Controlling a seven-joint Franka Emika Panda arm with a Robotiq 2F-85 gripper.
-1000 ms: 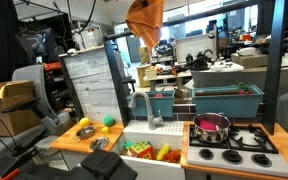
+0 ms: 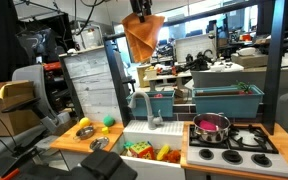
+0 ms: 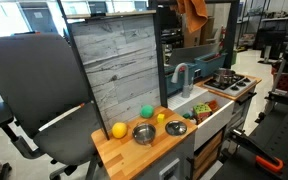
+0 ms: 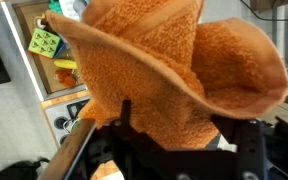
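An orange cloth (image 2: pixel 142 38) hangs high up at the top of exterior view 1, just below my gripper (image 2: pixel 140 9). In exterior view 2 the cloth (image 3: pixel 195 12) shows only partly, at the upper edge beside the dark frame. Seen from the wrist, the cloth (image 4: pixel 164 70) fills most of the picture and spreads in front of and between the dark fingers of my gripper. Its folds hide how tightly the fingertips meet it, so whether my gripper is open or shut is unclear. Whether the cloth touches the overhead bar (image 2: pixel 196 15) cannot be told.
Below are a sink with a faucet (image 2: pixel 144 103) and colourful items in its basin, and a pot (image 2: pixel 211 126) on the stove (image 2: pixel 232 146). Metal bowls (image 3: pixel 144 133) and toy food sit on the wooden counter (image 3: pixel 134 156). Two teal planter boxes stand behind.
Over the last second the cloth has come lower in exterior view 1, and the gripper above it has come into sight. During the last second it has moved down a little. The counter items stay put.
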